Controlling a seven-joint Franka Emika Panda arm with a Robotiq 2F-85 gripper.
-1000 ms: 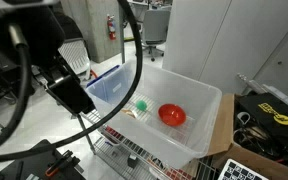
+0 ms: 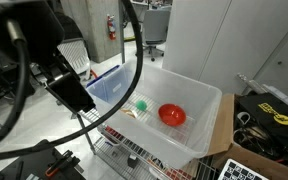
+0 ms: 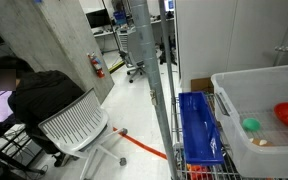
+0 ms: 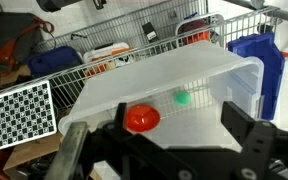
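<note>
A white plastic bin (image 2: 188,147) holds a red bowl (image 2: 172,115) and a small green object (image 2: 141,105). Seen in the wrist view, my gripper is above the bin, its dark fingers (image 4: 248,132) spread wide apart and nothing visibly held. The red bowl (image 4: 142,118) and the green thing (image 4: 183,98) lie below, on the bin floor. Exterior view 1 has the black arm filling its left side, and a dark cable loops across it. Exterior view 2 shows the bin (image 3: 269,160) at right, without my gripper.
The bin stands on a wire rack (image 2: 115,154). A blue tray (image 3: 199,128) is beside it. At the other side are a cardboard box (image 2: 222,127) and a crate of dark tools and cables (image 2: 274,120). A person (image 3: 42,105) sits near a white chair (image 3: 76,127) on the far left.
The arm at left in exterior view 1 has shifted very slightly. The bin, bowl and green object stay in place.
</note>
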